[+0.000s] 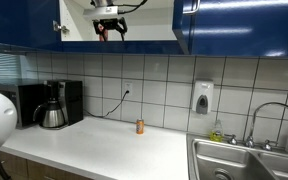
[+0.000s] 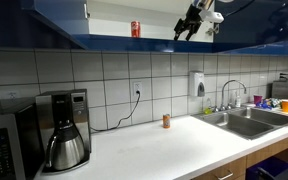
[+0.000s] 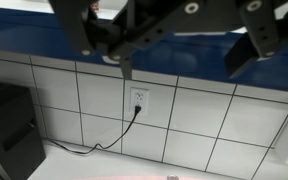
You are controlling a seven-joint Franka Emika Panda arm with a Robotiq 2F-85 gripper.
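My gripper (image 1: 110, 32) is raised in front of the open upper cabinet, its fingers apart and nothing held between them. In the wrist view the two dark fingers (image 3: 242, 57) frame the cabinet's blue lower edge and the tiled wall. A red can (image 2: 135, 29) stands upright on the cabinet shelf, apart from the gripper (image 2: 189, 30) and to its left in exterior view 2. An orange can (image 1: 140, 127) stands on the white counter well below, near the wall.
Blue cabinet doors (image 1: 234, 28) flank the shelf opening closely. A coffee maker (image 2: 66, 130) and microwave (image 2: 4, 142) occupy the left end; the sink (image 1: 229, 160) lies right. Much of the counter (image 1: 109, 148) is clear. A cord hangs from the wall outlet (image 3: 139, 97).
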